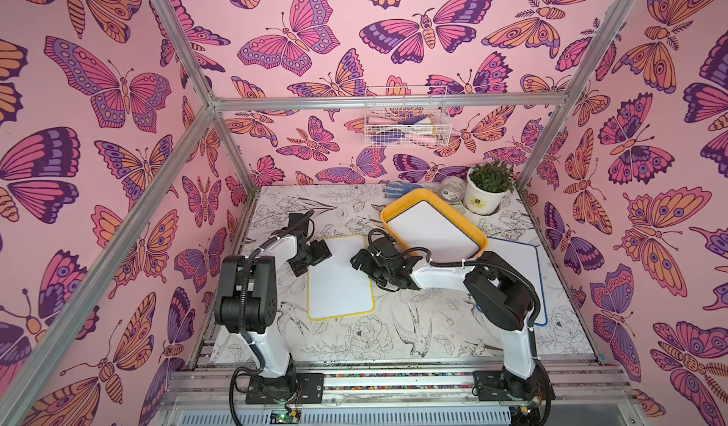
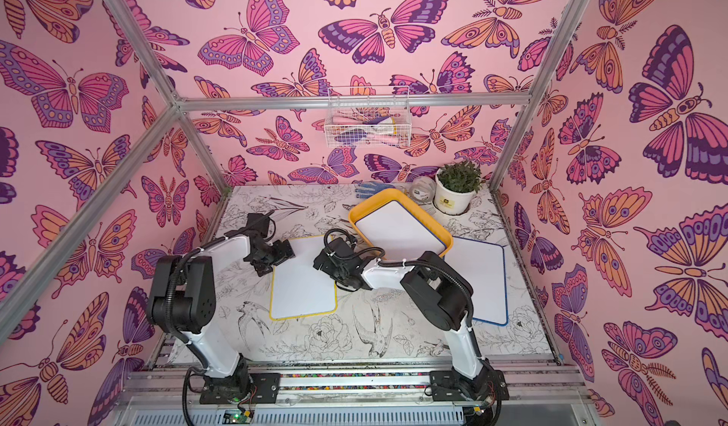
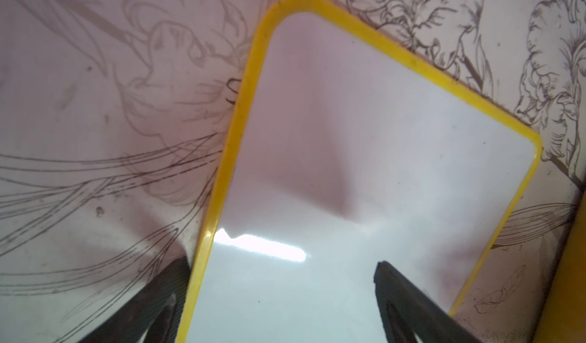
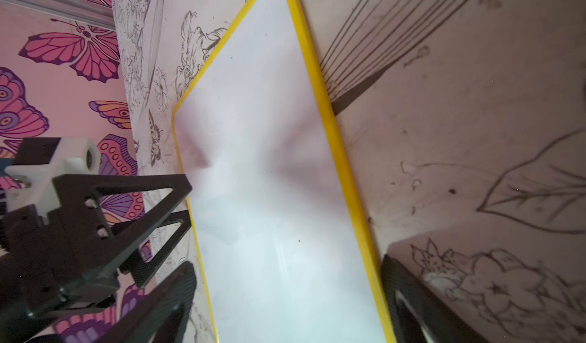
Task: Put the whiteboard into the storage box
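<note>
A yellow-edged whiteboard (image 1: 339,289) lies flat on the table between my two arms. My left gripper is open at its left side; one of its fingers (image 3: 166,306) is just outside the yellow edge, the other over the white face. Across the board, my right gripper stands open too, one finger (image 4: 410,300) close outside the opposite yellow edge. Whether any finger touches the board cannot be made out. The yellow storage box (image 1: 477,236), a shallow tray behind the right arm, has a white board (image 1: 432,230) inside.
A blue-edged whiteboard (image 2: 485,274) lies at the right, partly behind the right arm. Beyond the box are a plant pot (image 1: 485,198), a clear jar (image 1: 452,190) and blue gloves (image 1: 399,189). A wire basket (image 1: 408,134) hangs on the back wall. The front table strip is clear.
</note>
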